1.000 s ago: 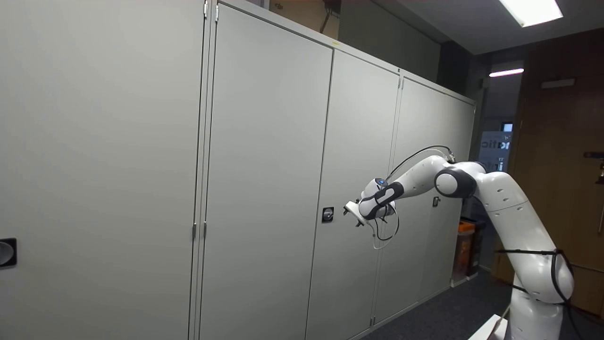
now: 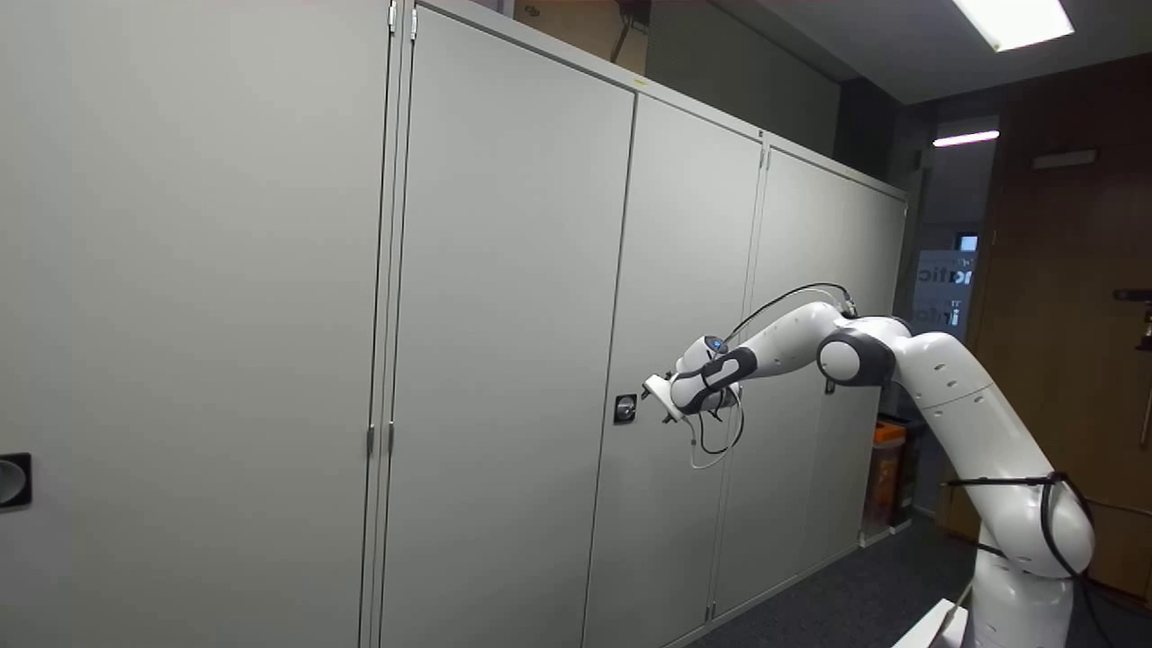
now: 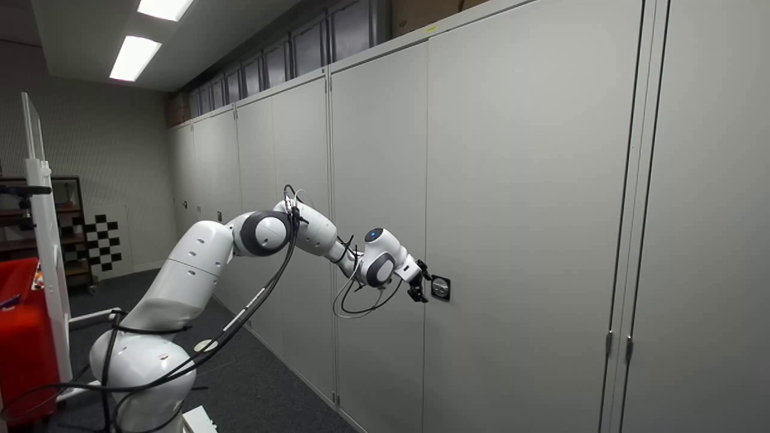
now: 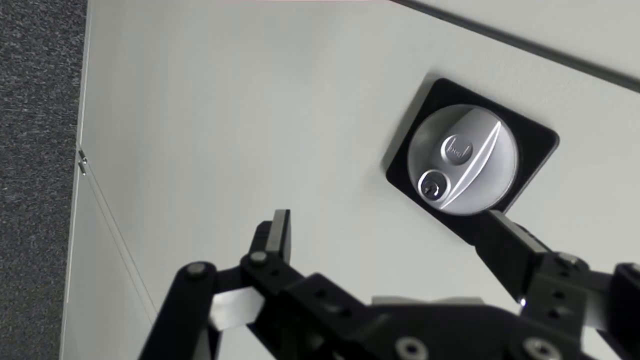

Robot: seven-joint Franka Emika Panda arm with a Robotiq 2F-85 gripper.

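A round silver knob (image 4: pixel 480 174) with a keyhole and a raised ridge sits in a black square plate (image 4: pixel 537 135) on a grey cabinet door. In exterior view 1 the same knob (image 2: pixel 625 409) lies just left of my gripper (image 2: pixel 656 403). In exterior view 2 the gripper (image 3: pixel 419 281) is close to the knob (image 3: pixel 440 288), at its left. The wrist view shows my gripper open, its fingers wide apart with only bare door between them. The right finger overlaps the plate's lower corner in that view; whether it touches cannot be told.
Tall grey cabinets run along the wall, their doors closed, including the wide door (image 2: pixel 508 324) beside the knob's door. Dark carpet (image 4: pixel 39 210) shows below. Loose cables (image 3: pixel 368 307) hang under the wrist. An orange-topped bin (image 2: pixel 887 434) stands beyond the arm.
My gripper has moved a little left in exterior view 1, closer to the knob, and the arm has stretched that way. The knob and cabinet doors look the same.
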